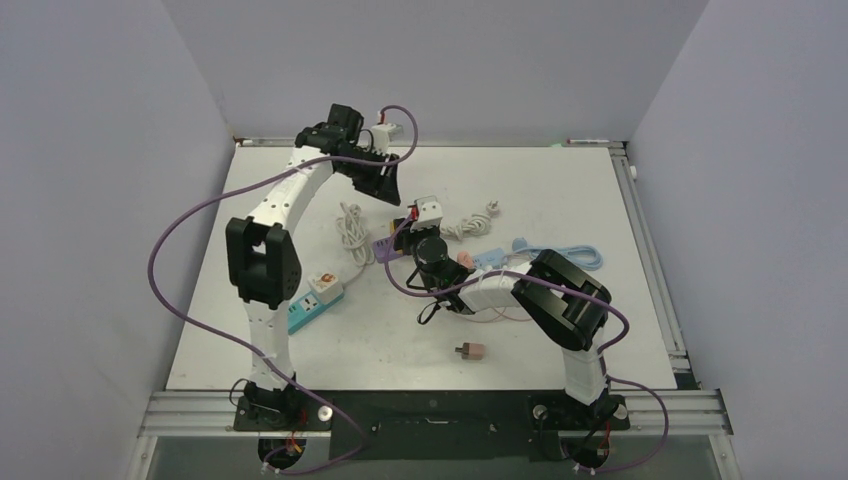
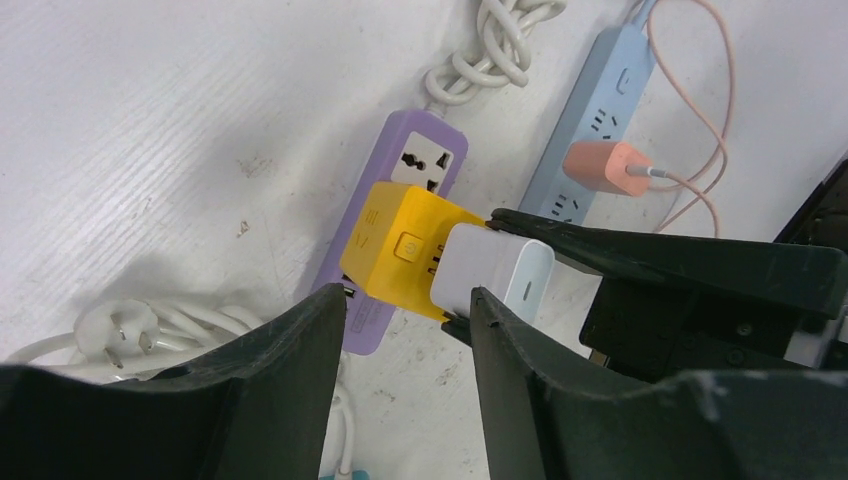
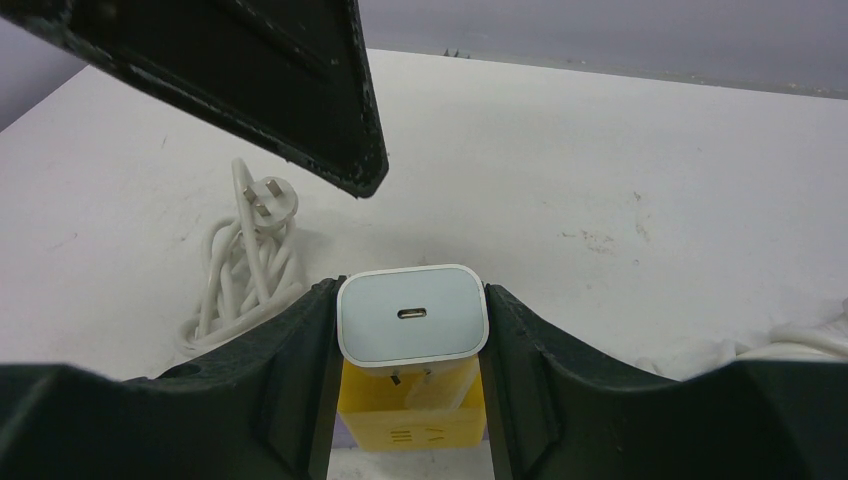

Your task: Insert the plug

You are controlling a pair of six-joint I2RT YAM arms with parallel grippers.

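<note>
A yellow plug block [image 2: 390,240] with a separate white charger against it sits at the purple power strip [image 2: 385,150]; whether the block's pins are in the sockets is hidden. My right gripper is shut on the white charger, over the strip in the top view. My left gripper [image 1: 386,185] hangs up and back of the right one; in the left wrist view its fingertips [image 2: 325,310] are near each other above the strip, with nothing visible held between them.
A blue strip [image 2: 590,100] with an orange charger [image 2: 600,165] lies to the right, a teal strip [image 1: 305,314] with a white adapter to the front left. Coiled cables [image 1: 355,235] lie around the purple strip. A pink adapter [image 1: 473,351] lies in front.
</note>
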